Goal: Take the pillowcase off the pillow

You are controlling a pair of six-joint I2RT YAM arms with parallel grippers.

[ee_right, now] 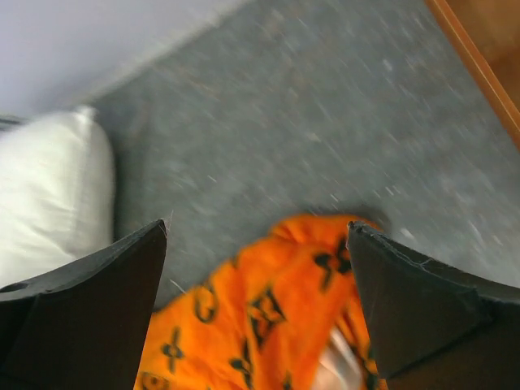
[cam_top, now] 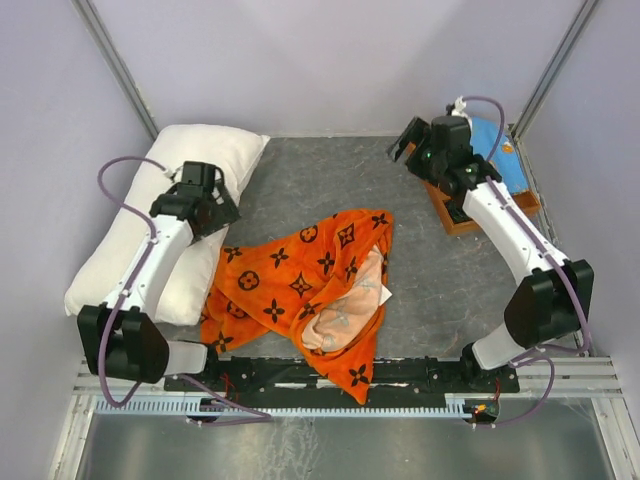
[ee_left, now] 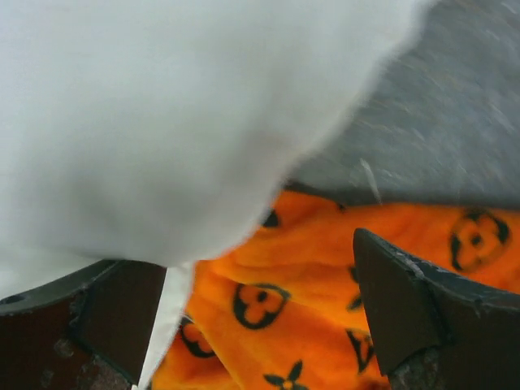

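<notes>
The bare white pillow (cam_top: 130, 240) leans along the left side of the table. Off it, the orange pillowcase (cam_top: 275, 285) with dark patterns lies crumpled mid-table, its pale inner side showing at the right; its left end meets the pillow's lower right edge. My left gripper (cam_top: 232, 212) is open at the pillow's right edge; in the left wrist view white pillow fabric (ee_left: 162, 146) bulges close in front of the left finger. High on the right side, my right gripper (cam_top: 398, 150) stands open and empty, with the pillowcase (ee_right: 268, 309) below it in the right wrist view.
A wooden compartment box (cam_top: 445, 210) with a blue item (cam_top: 500, 155) stands at the back right, partly behind the right arm. Bare grey table (cam_top: 320, 175) lies behind the pillowcase and to its right. Walls close in the left, back and right.
</notes>
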